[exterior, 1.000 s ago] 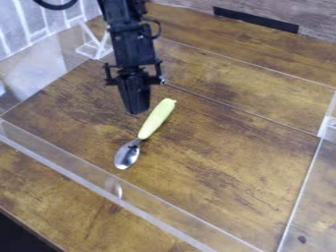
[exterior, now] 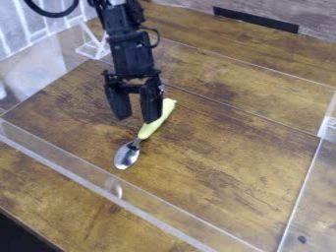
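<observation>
A spoon [exterior: 128,155] with a pale yellow-green handle lies diagonally on the wooden table, its metal bowl toward the lower left. My black gripper [exterior: 133,108] hangs from the top of the camera view just above and left of the handle, open, its two fingers apart. It covers part of the area by the handle's upper end.
The wooden table [exterior: 243,172] has wide clear room on the right. Clear plastic walls border the workspace at the left and along the near and right sides. A dark slot [exterior: 256,20] is at the back.
My gripper has come down and toward the viewer, closer to the spoon's handle. The spoon lies where it was.
</observation>
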